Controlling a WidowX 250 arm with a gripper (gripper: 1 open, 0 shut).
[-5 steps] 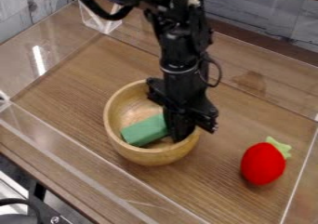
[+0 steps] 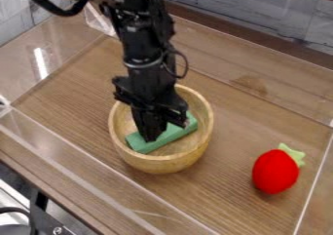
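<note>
A black robot arm reaches down from the top into a tan bowl on the wooden table. Its gripper is low in the bowl at a green, bar-shaped object, which lies diagonally on the bottom. The fingertips look shut and overlap the green piece in view; nothing clearly shows between them.
A red strawberry-like object with a pale green top lies to the right of the bowl. The table's left and front-left edge borders a dark gap. A clear item stands at the back left. The back right and left of the table are otherwise clear.
The gripper has moved left within the bowl, and more of the green object now shows to its right. The bowl and red object look unmoved.
</note>
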